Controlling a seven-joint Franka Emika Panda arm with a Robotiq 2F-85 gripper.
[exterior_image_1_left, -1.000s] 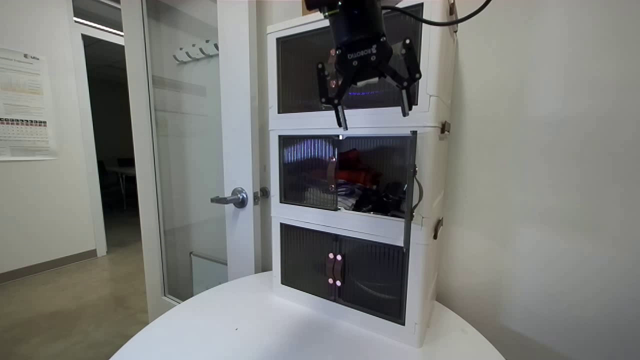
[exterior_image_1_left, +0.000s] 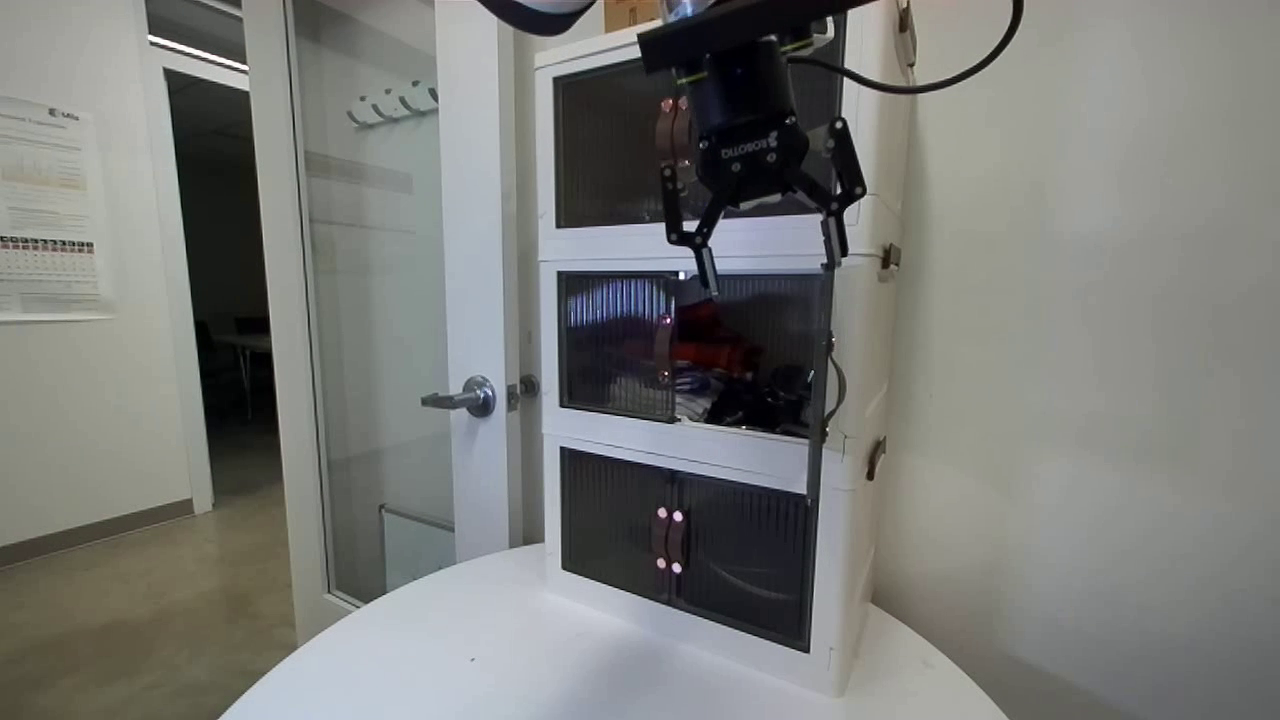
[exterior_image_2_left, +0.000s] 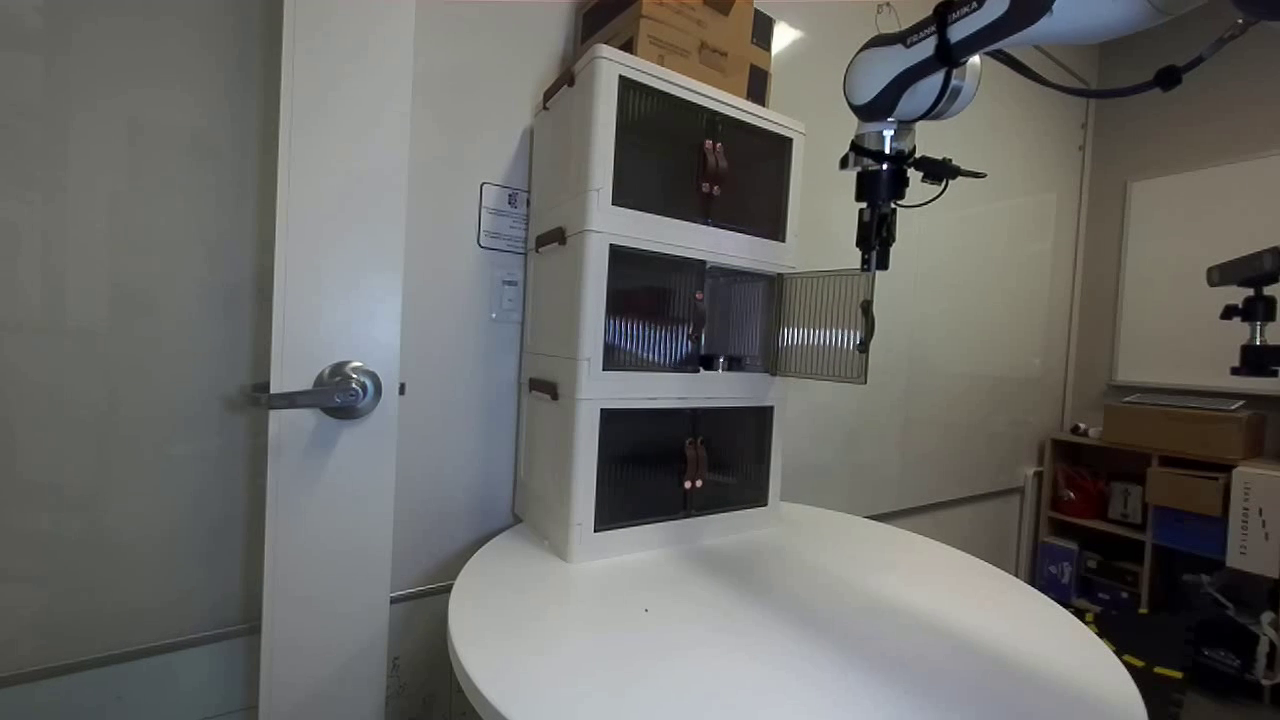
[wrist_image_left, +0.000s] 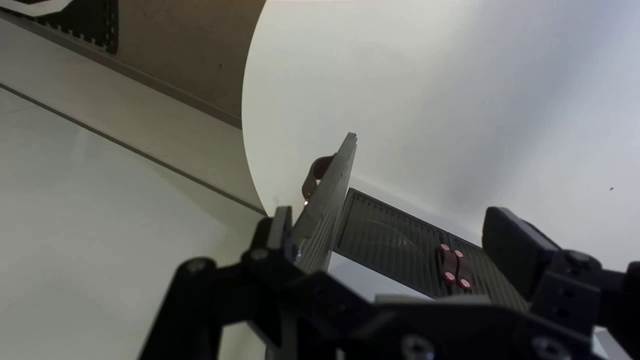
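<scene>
My gripper (exterior_image_1_left: 771, 278) points down in front of the cabinet, its fingers spread wide and nothing held between them. The cabinet's middle right door (exterior_image_2_left: 828, 326) is swung out toward the front, nearly edge-on in exterior view 1. In the wrist view this door (wrist_image_left: 327, 204) rises close by the left finger (wrist_image_left: 279, 228); whether they touch I cannot tell. A curved handle (wrist_image_left: 314, 174) sits on the door's outer face. Inside the middle compartment lie red cloth (exterior_image_1_left: 716, 348) and dark items (exterior_image_1_left: 762, 402). The middle left door (exterior_image_1_left: 615, 346) is closed.
The top doors (exterior_image_2_left: 702, 154) and bottom doors (exterior_image_2_left: 684, 466) are closed. A cardboard box (exterior_image_2_left: 702, 46) rests on top of the cabinet. The round white table (exterior_image_2_left: 816, 624) is clear in front. A wall (exterior_image_1_left: 1080, 360) stands right of the cabinet.
My gripper has moved right and a little lower in exterior view 1, bringing its right finger near the top of the swung-out door. It remains spread, and the door looks unmoved.
</scene>
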